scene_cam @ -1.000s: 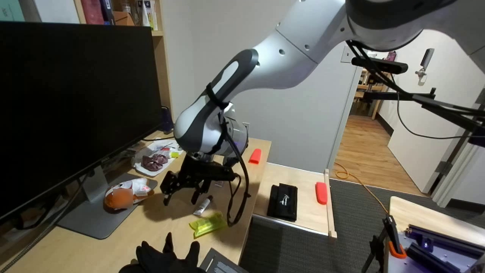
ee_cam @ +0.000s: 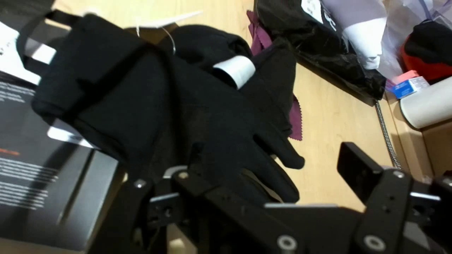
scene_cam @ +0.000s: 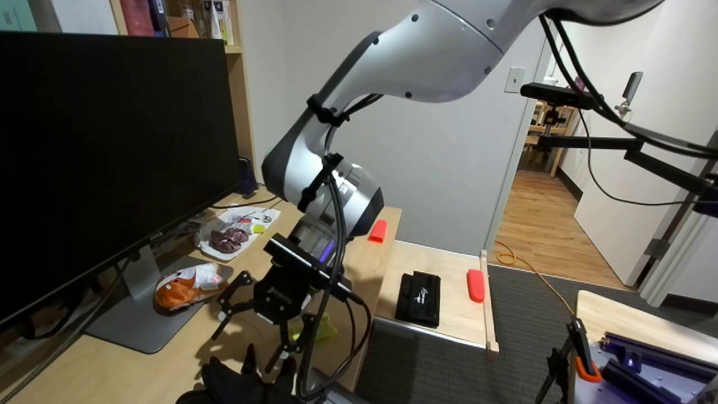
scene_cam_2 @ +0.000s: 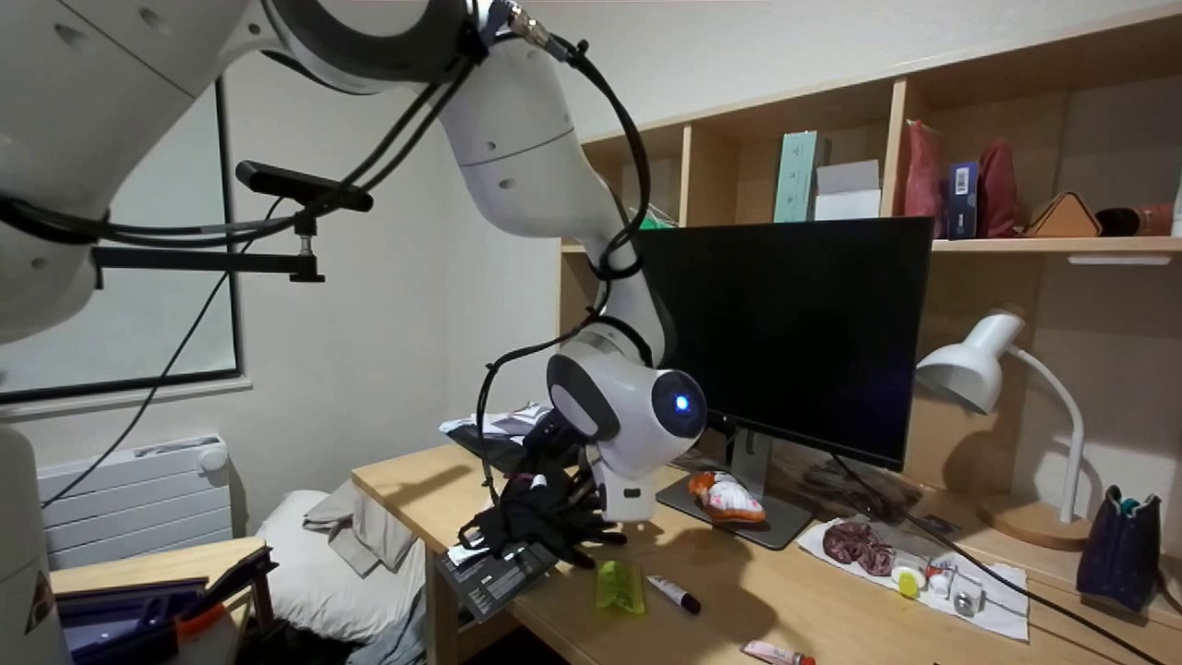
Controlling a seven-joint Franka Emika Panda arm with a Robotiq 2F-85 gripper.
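Observation:
My gripper (scene_cam: 243, 351) stands open above the desk, its two fingers well apart and pointing down toward a black glove (scene_cam: 232, 387). In the wrist view the black glove (ee_cam: 212, 114) lies flat across the middle, its fingers reaching into the space in front of the open gripper. Nothing shows clamped between the fingers. The glove rests partly on a dark printed box (ee_cam: 34, 173). Whether a finger touches the glove cannot be told. From the other side, the arm's wrist largely hides the gripper beside the glove (scene_cam_2: 532, 532).
A yellow-green packet (scene_cam_2: 621, 587) and a small white tube with a dark cap (scene_cam_2: 673, 594) lie near the glove. An orange-and-white packet (scene_cam: 188, 286) sits on the foot of the monitor (scene_cam: 114, 161). Beyond the glove are a black bag (ee_cam: 296, 34) and dark red cloth (ee_cam: 296, 120).
My arm has swung toward the glove and turned its gripper downward. The gripper was over the desk near the white tube; it now covers that tube and part of the yellow-green packet from view.

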